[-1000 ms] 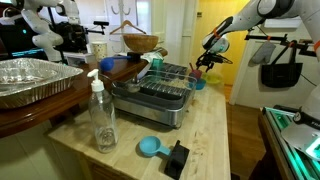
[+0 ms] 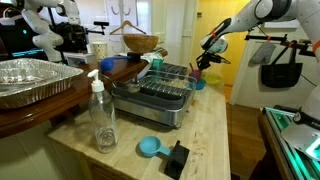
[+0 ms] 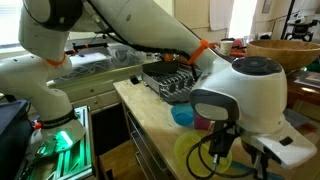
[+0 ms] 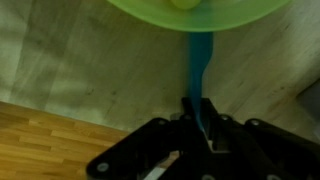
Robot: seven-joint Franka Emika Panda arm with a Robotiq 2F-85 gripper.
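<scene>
In the wrist view my gripper points down at the countertop, its black fingers on either side of a thin blue handle (image 4: 199,65). The handle runs out from beneath a yellow-green bowl (image 4: 222,14) at the top of that view. Whether the fingers touch the handle is unclear. Exterior view 2 has the bulky white wrist (image 3: 245,100) covering the fingertips, with the yellow-green bowl (image 3: 183,150) beside it. Seen from exterior view 1, the arm (image 2: 214,42) reaches to the far end of the counter, too small there for the fingers to be read.
A blue bowl (image 3: 182,115) and a dark red cup (image 3: 203,124) stand close to the wrist. Farther along are a dish rack (image 2: 160,95), a soap bottle (image 2: 102,118) and a blue scoop (image 2: 150,146). Bare counter (image 2: 205,135) lies right of the rack.
The arm at the far end of the counter has shifted slightly. Nothing else has visibly moved.
</scene>
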